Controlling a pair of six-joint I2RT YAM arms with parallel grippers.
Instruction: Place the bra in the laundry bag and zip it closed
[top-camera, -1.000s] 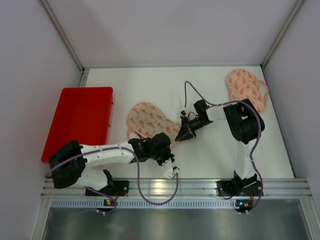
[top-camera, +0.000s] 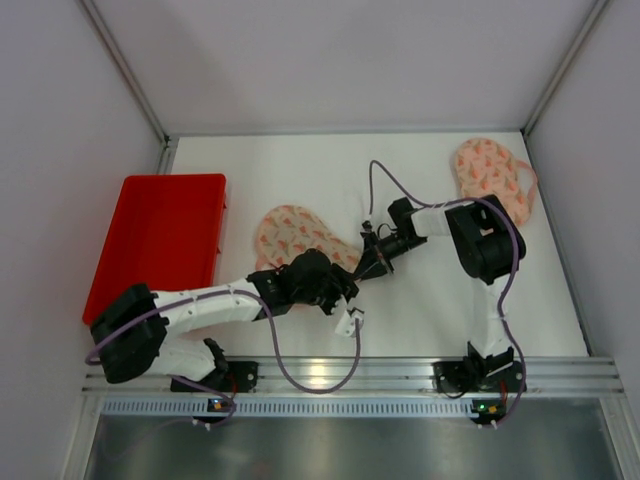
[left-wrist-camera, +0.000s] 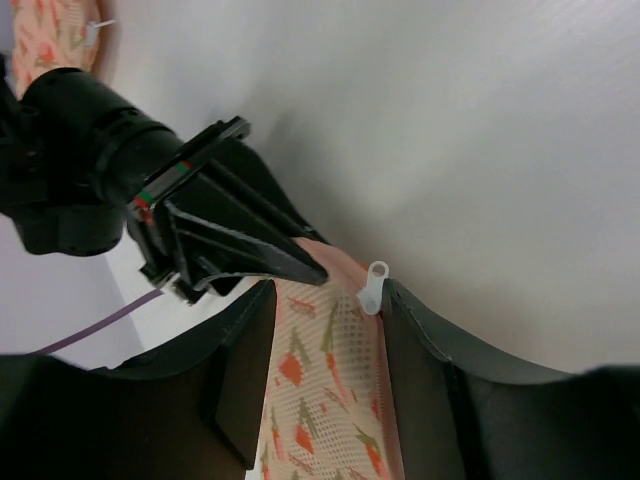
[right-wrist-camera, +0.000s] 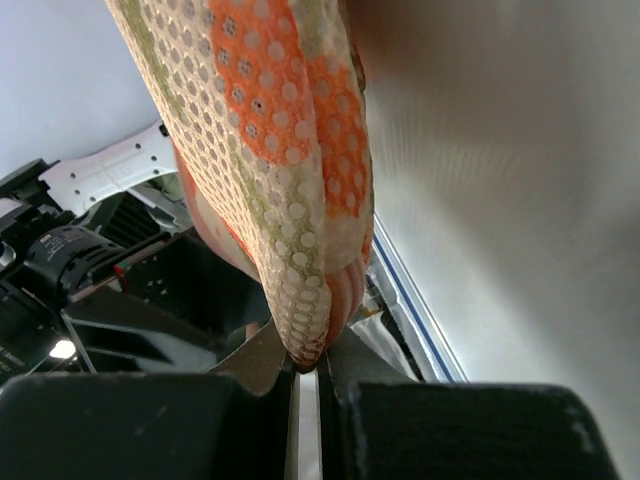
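Note:
The peach laundry bag with a carrot print lies mid-left on the table, its near side hidden under my left arm. My right gripper is shut on a pinched corner of the bag. In the left wrist view, my left gripper stands open over the bag's end, close to where the right fingers hold it. A pale zip pull shows between the left fingers, nearer the right-hand one, with the zip edge running down below it. I cannot make out the bra in any view.
At the left stands a red bin. Another carrot-print bag with a loop lies at the back right corner. White table surface is clear behind the bag and to the right of centre.
My left gripper has moved up and right in the top view, onto the bag's right end.

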